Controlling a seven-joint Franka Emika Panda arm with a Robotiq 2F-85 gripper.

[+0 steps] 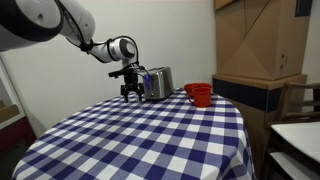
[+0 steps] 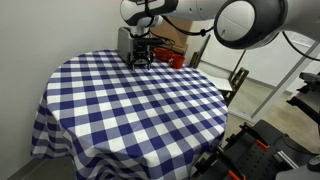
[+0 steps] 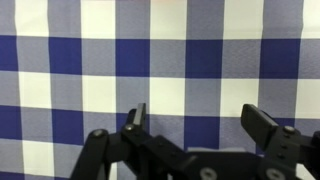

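Observation:
My gripper points down over the blue-and-white checked cloth, fingers spread wide and only cloth between them. In exterior view 1 the gripper (image 1: 132,97) is at the far part of the table, just in front of a silver toaster (image 1: 158,82). Two red cups stand right of the toaster; the nearer red cup (image 1: 201,95) partly covers the other. From the opposite side, the toaster (image 2: 125,43) is partly hidden behind the arm, and a red cup (image 2: 177,59) shows beyond the gripper (image 2: 138,65).
The checked tablecloth (image 1: 120,150) is bare across the near and middle table. Cardboard boxes (image 1: 248,45) stack behind the table at right, with a wooden chair (image 1: 290,105) beside them. A white wall (image 1: 65,85) runs behind.

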